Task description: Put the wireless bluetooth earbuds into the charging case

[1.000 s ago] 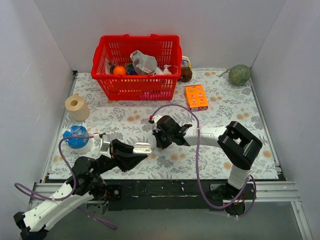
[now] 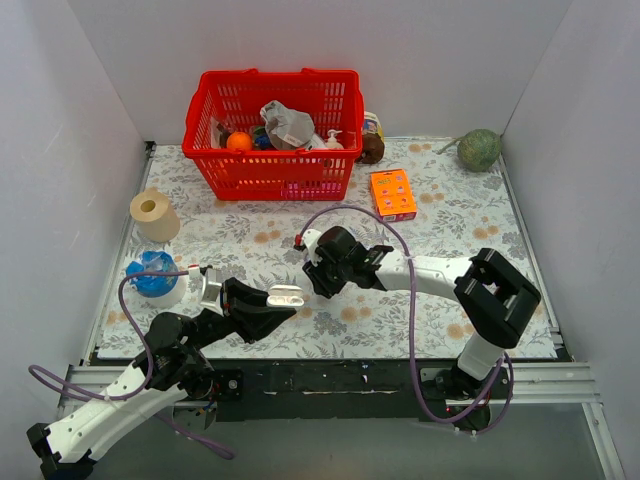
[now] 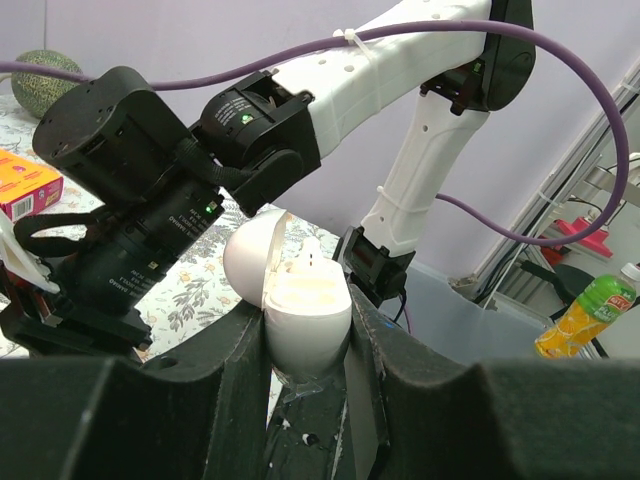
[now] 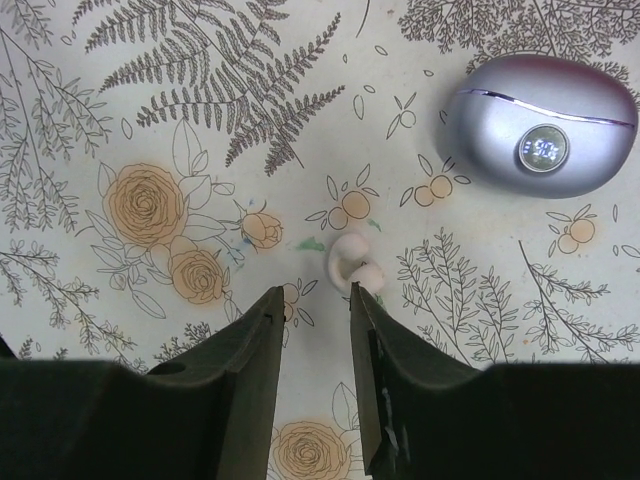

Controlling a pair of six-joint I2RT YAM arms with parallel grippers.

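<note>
My left gripper (image 2: 278, 299) is shut on a white case (image 2: 285, 297), held up at the front left of the table. Seen from the left wrist, the case stands open, its rounded lid (image 3: 250, 255) tipped left of the body (image 3: 307, 310). Whether an earbud sits inside is unclear. My right gripper points down over the cloth, open and empty. A small, white, C-shaped earbud (image 4: 353, 263) lies on the cloth just past its right fingertip. In the top view the earbud is hidden by my right gripper.
Upper right in the right wrist view, a shut silver-lilac case (image 4: 545, 125) with a lit display rests on the cloth. A red basket (image 2: 275, 180) stands at the back, an orange box (image 2: 393, 193) beside it. Paper roll (image 2: 155, 215) and blue bag (image 2: 152, 272) occupy the left.
My right arm's elbow and purple cable have shifted to the right, and its gripper has moved slightly. The left arm and its white case are still.
</note>
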